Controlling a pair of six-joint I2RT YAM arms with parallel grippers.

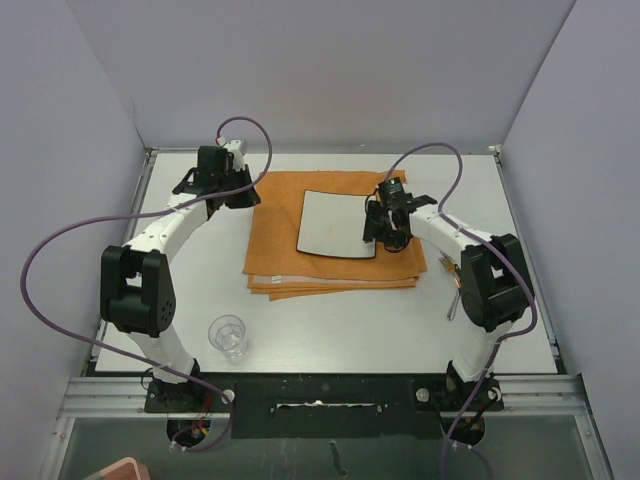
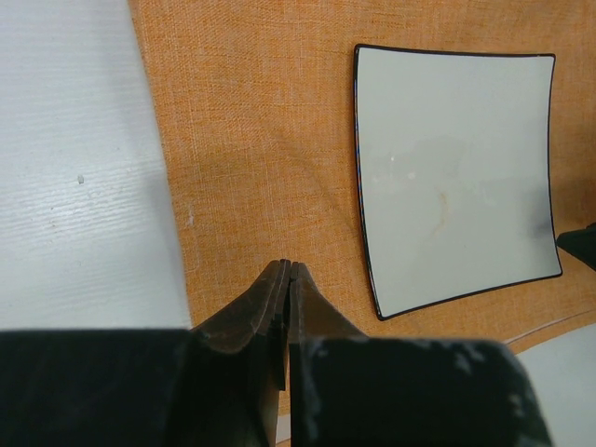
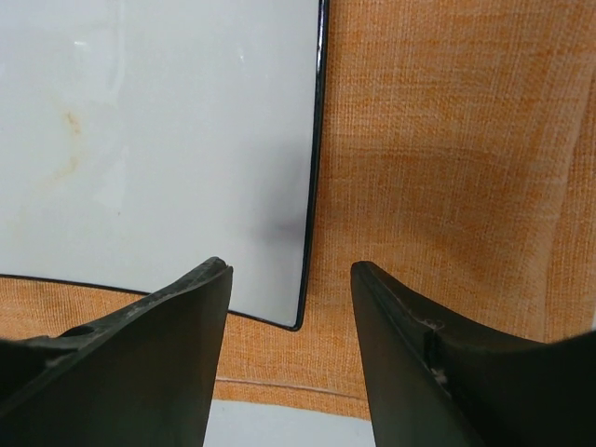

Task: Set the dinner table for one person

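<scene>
An orange cloth mat [image 1: 275, 232] lies on the white table with a square white, dark-rimmed plate [image 1: 330, 225] on it. My left gripper is shut, empty, above the mat's left edge. My right gripper hangs open over the plate's near right corner, nothing between its fingers; the corner lies below them in the right wrist view. Cutlery [image 1: 452, 295] lies right of the mat in the top view, partly hidden by the right arm. A clear glass [image 1: 228, 335] stands at the front left.
The table's front middle [image 1: 350, 330] and its left strip are otherwise clear. Walls close in the back and both sides. Folded cloth edges run along the mat's near side.
</scene>
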